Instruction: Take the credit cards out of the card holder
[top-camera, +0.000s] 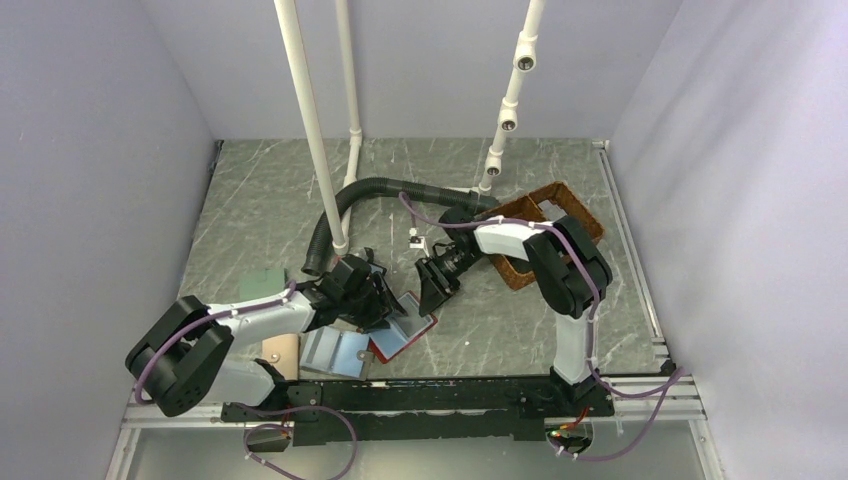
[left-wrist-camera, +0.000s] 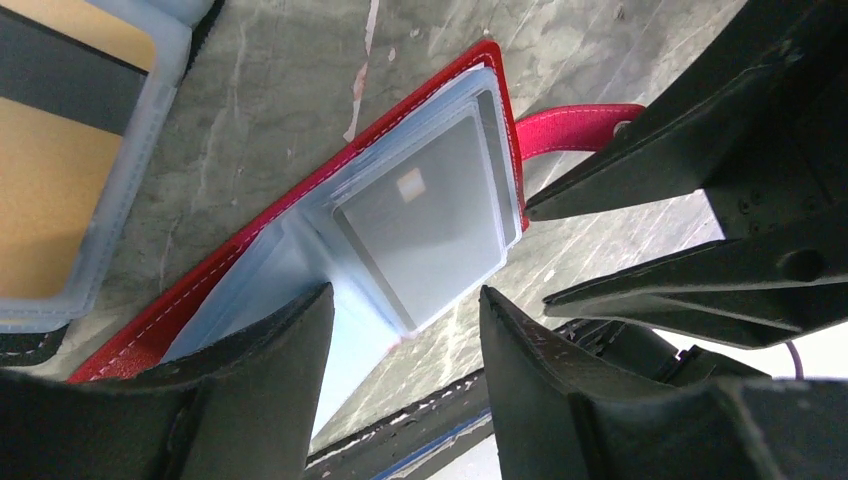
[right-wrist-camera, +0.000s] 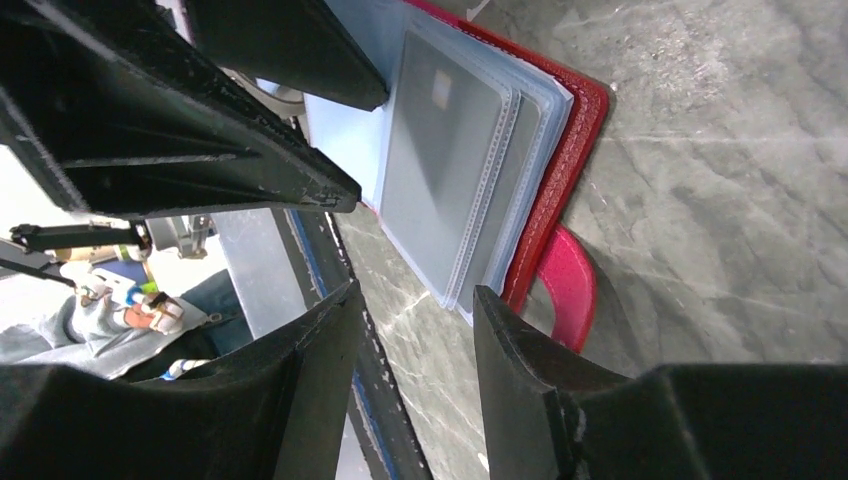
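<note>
The red card holder (top-camera: 388, 350) lies open near the table's front edge, with clear plastic sleeves (left-wrist-camera: 420, 225) and a red strap (left-wrist-camera: 570, 125); a small light square shows under the top sleeve. My left gripper is part open just over the sleeves, nothing seen between its fingers. My right gripper is part open at the holder's right end, above the sleeves' edge and strap, nothing seen between its fingers. Whether cards are inside the sleeves is hard to tell.
A pale blue holder (top-camera: 335, 350), a tan one (top-camera: 280, 355) and a green one (top-camera: 262, 283) lie at left. A wicker basket (top-camera: 580, 210) stands back right; a black hose (top-camera: 390, 185) and white pipes cross the back. The front right is clear.
</note>
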